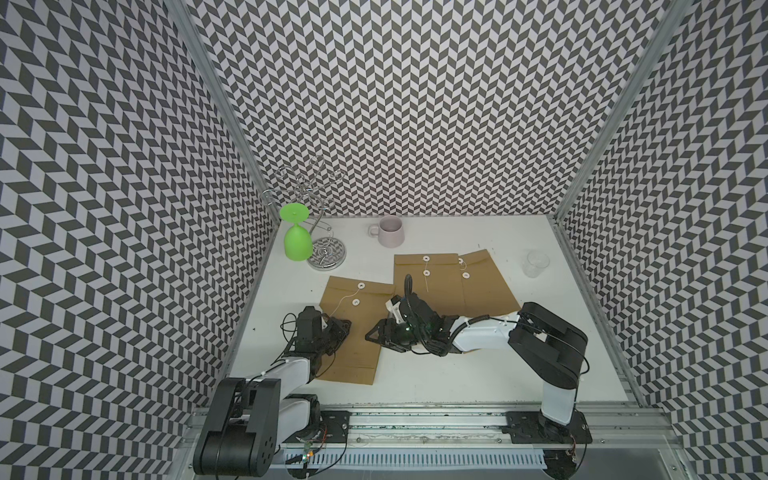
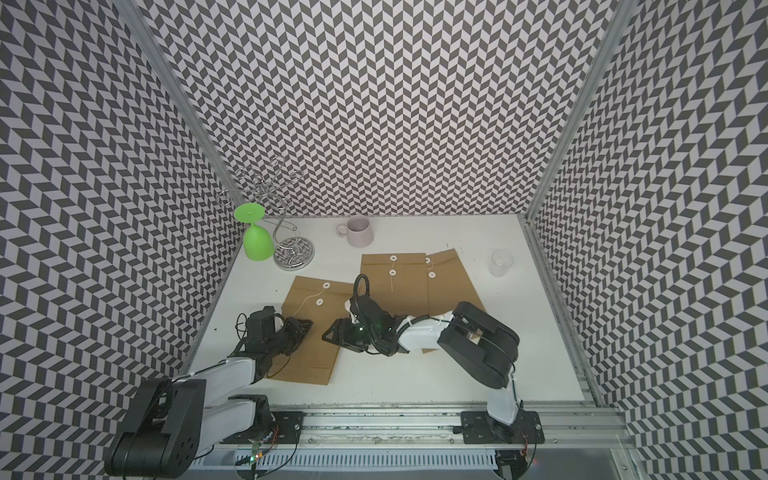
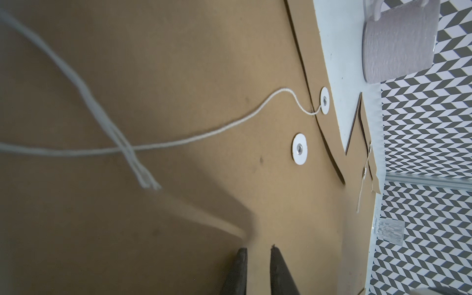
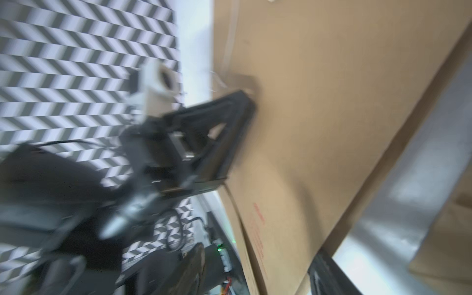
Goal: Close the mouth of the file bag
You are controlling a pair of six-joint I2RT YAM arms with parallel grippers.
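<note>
The front-left brown file bag (image 1: 356,360) lies with its flap upward, bearing two white button discs (image 3: 299,148) and a thin string (image 3: 221,128) running from the upper disc across the bag. My left gripper (image 1: 340,328) is low over the bag's left part; what it holds is unclear, though the string runs toward it. My right gripper is at the bag's right edge, fingers apart around that edge in its blurred wrist view; whether it touches is unclear.
Two more file bags (image 1: 488,280) lie behind to the right. A metal stand (image 1: 327,254) with a green goblet (image 1: 297,240), a mug (image 1: 390,233) and a clear cup (image 1: 536,264) stand farther back. The front table (image 1: 448,376) is partly clear.
</note>
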